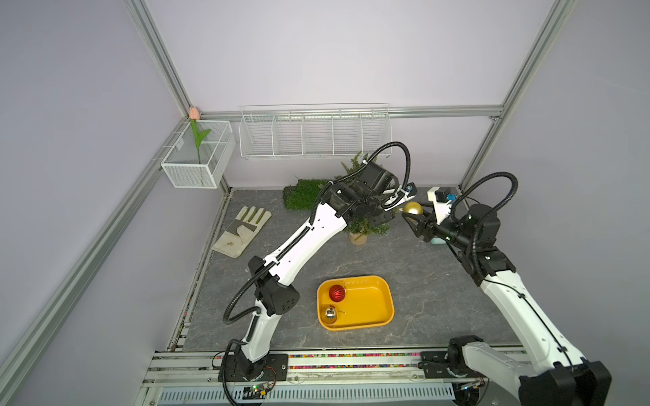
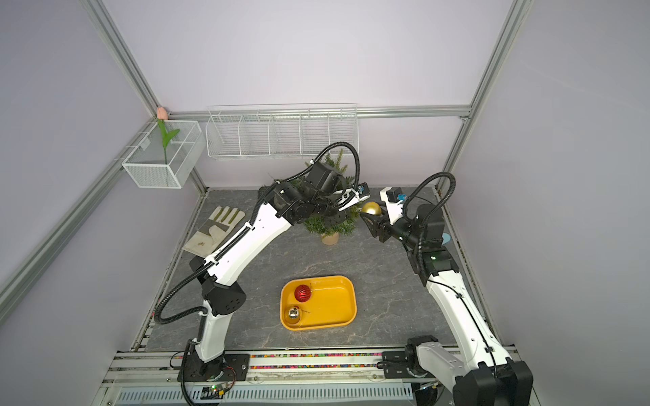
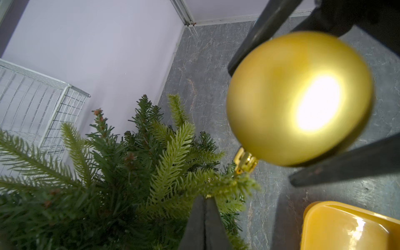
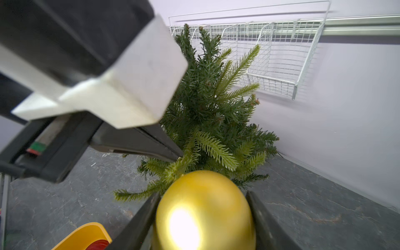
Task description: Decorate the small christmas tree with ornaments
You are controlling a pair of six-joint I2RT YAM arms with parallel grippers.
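A matte gold ball ornament [image 3: 300,95] is clamped between the dark fingers of my right gripper. Its small gold cap and loop [image 3: 245,161] point toward the green tree [image 4: 208,100], close to a light-green branch tip. My left gripper is shut right at that branch [image 3: 208,185]; a gold glint shows at its fingertips, but whether branch or loop is pinched there is unclear. From above, the left arm covers much of the tree [image 1: 375,226]. A red ball [image 1: 337,293] and a shiny gold-silver ball [image 1: 329,314] lie in the yellow tray [image 1: 369,324].
Both grippers are close together at the tree's right side. Behind the tree, a white wire rack [image 1: 315,132] hangs on the wall. A glove [image 1: 242,231] lies at the table's left, and a white basket with a tulip [image 1: 197,155] hangs at upper left.
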